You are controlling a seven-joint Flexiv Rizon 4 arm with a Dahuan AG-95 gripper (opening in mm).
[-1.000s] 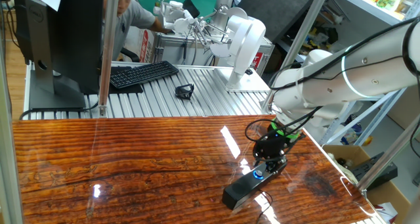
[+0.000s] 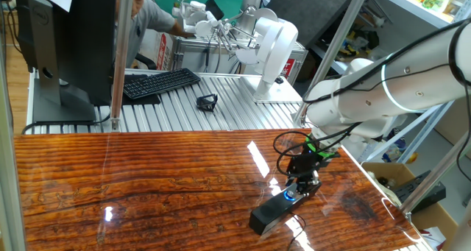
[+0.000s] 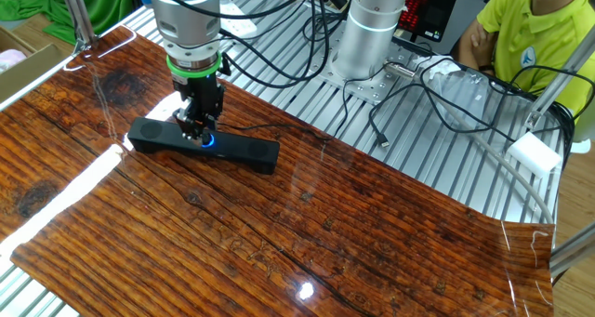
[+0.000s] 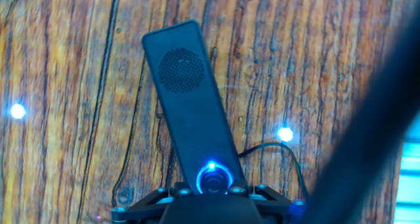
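Observation:
A long black speaker bar [image 3: 246, 151] lies on the wooden tabletop, with a round knob [image 4: 214, 180] ringed in blue light near its middle. My gripper [image 3: 197, 136] points down over the bar, right at the knob. In the wrist view, the gripper's dark parts cross the bottom edge and the knob shows just beyond them. A round speaker grille [image 4: 181, 70] marks the bar's far half there. Whether the fingers touch the knob, and how far apart they stand, is not clear.
A thin cable [image 4: 275, 144] runs from the bar's side across the wood. The wooden tabletop [image 2: 147, 185] is otherwise bare, with bright reflections. Beyond it are a keyboard [image 2: 161, 83], a white fan [image 2: 276, 48] and a monitor [image 2: 81, 45]. Loose cables lie near the arm's base.
My gripper has shifted very slightly at the knob. The speaker bar has stayed in place.

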